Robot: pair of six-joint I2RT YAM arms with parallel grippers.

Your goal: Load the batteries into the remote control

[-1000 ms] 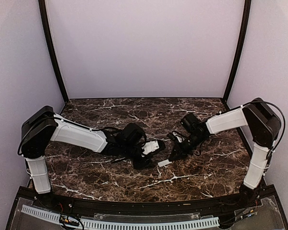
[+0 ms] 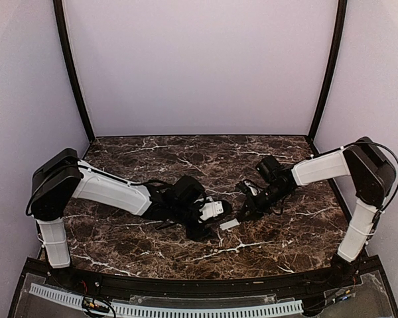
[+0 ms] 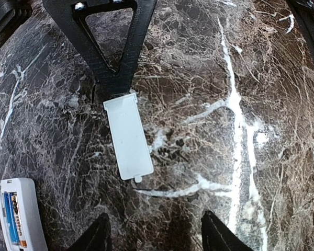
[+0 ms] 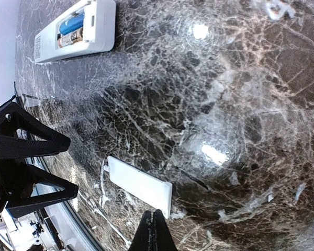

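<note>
A white battery cover (image 2: 229,224) (image 3: 128,138) (image 4: 138,183) lies flat on the marble table between the grippers. The white remote (image 3: 31,217) (image 4: 97,29) lies apart from it, its compartment open, showing a blue and a silver-orange battery. My left gripper stands open, low in its own view, short of the cover, nothing visible between its fingers. My right gripper is shut, its tips just beside the cover's end; in the left wrist view it sits at that same end, with nothing seen held.
The bare marble table (image 2: 139,252) has free room at the front, back and sides. Pale walls (image 2: 199,66) enclose it at back and sides, and a dark rail with a slotted strip (image 2: 166,310) runs along the front edge.
Both arms have shifted slightly to the right over the last second, the right one a little more. The cover looks slightly further right too.
</note>
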